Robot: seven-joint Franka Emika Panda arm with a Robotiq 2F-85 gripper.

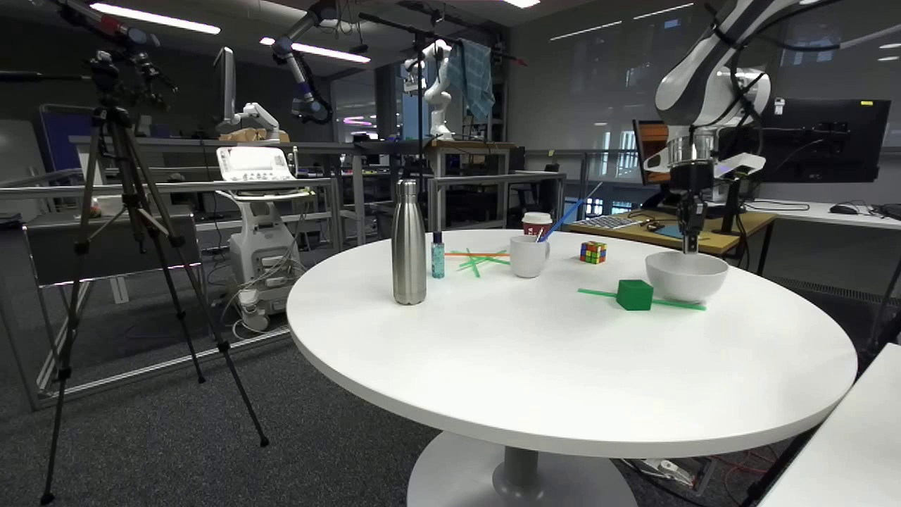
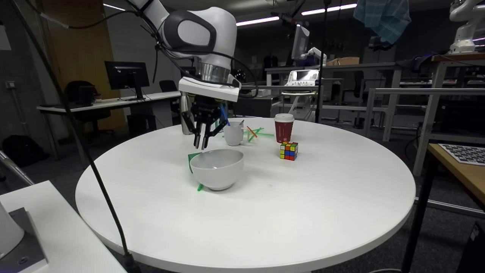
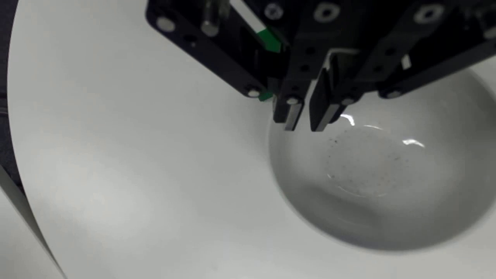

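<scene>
A white bowl [image 1: 686, 277] stands upright on the round table. My gripper [image 2: 200, 148] points down just above the bowl's rim, on the side by the green block. Its fingertips [image 3: 321, 121] stand a narrow gap apart in the wrist view, over the rim side of the bowl [image 3: 372, 200]. Pale surface shows through that gap, and I make out no object in it. The bowl's inside looks empty apart from small specks. Beside the bowl sits a green block [image 1: 635, 295], mostly hidden behind the bowl and gripper in the other views. A green strip [image 1: 597, 292] lies by it.
A puzzle cube [image 2: 289, 151], a red paper cup [image 2: 283, 129] and a white mug [image 1: 528, 258] with blue sticks stand farther off. A steel bottle [image 1: 409, 245] and a small teal bottle [image 1: 437, 256] are at the left. The table's front [image 1: 524, 363] is clear.
</scene>
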